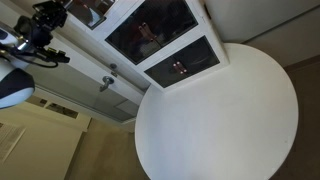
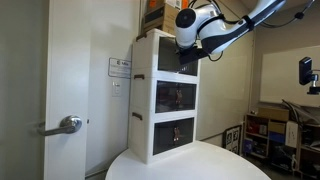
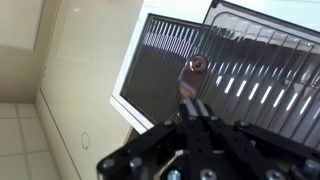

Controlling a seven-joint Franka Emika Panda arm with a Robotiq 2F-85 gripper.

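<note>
A white cabinet with dark-paned doors stands on a round white table. Close to its top compartment is my gripper, at the end of the white arm. From the wrist, a ribbed dark door panel and a wire-like ribbed panel fill the upper right. A reddish-brown handle shows just beyond the fingertips. My gripper looks shut, and nothing shows between its fingers. Whether it touches the handle, I cannot tell. Exterior view 1 has the arm at its left edge, beside the cabinet.
Lower cabinet doors are closed, with reddish handles. Brown boxes sit on top of the cabinet. A room door with a metal lever stands to the left. The tabletop in front of the cabinet is bare.
</note>
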